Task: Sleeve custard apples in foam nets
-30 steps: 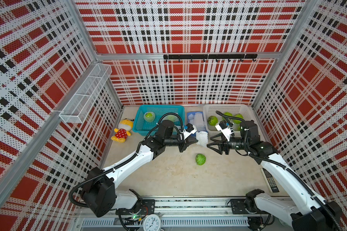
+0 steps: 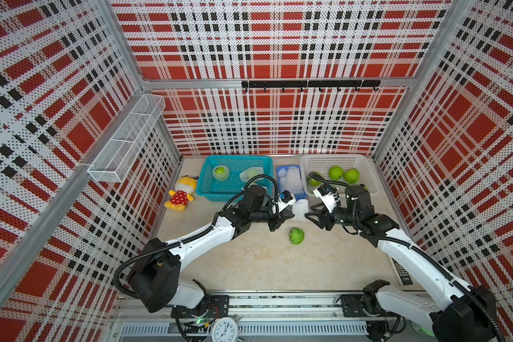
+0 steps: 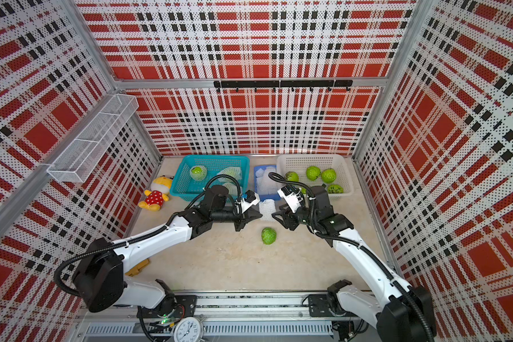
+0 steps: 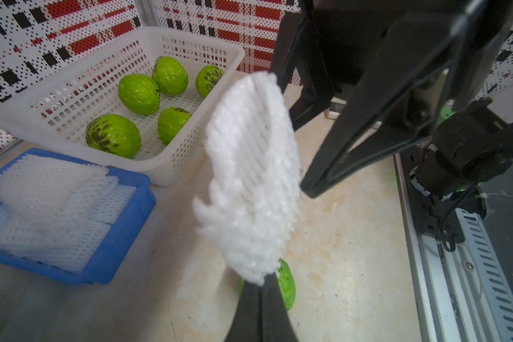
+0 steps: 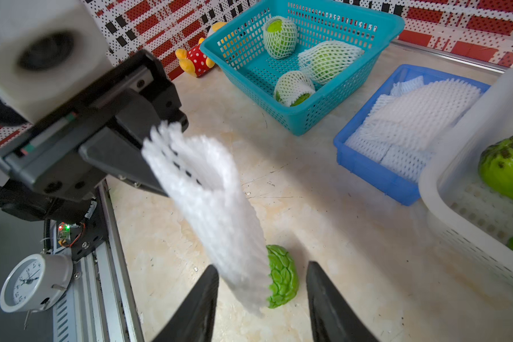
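Note:
A white foam net (image 4: 250, 165) hangs from the tips of my left gripper, whose fingers are shut on it. My right gripper faces it from the right, fingers apart, with the net's lower end above and between them in the right wrist view. A green custard apple (image 2: 296, 236) lies on the table below both grippers. The teal basket (image 5: 296, 116) holds custard apples in nets (image 5: 279, 37). A white basket (image 4: 28, 108) holds several bare custard apples (image 4: 138, 94).
A blue tray (image 5: 376, 182) of spare nets stands between the baskets at the back. A plush toy (image 2: 179, 196) sits at the left. The front of the table (image 2: 245, 262) is mostly clear.
My left arm has shifted slightly right with the net. My right gripper has moved a little, ending slightly lower and left, close to the net. The apple on the table is unmoved.

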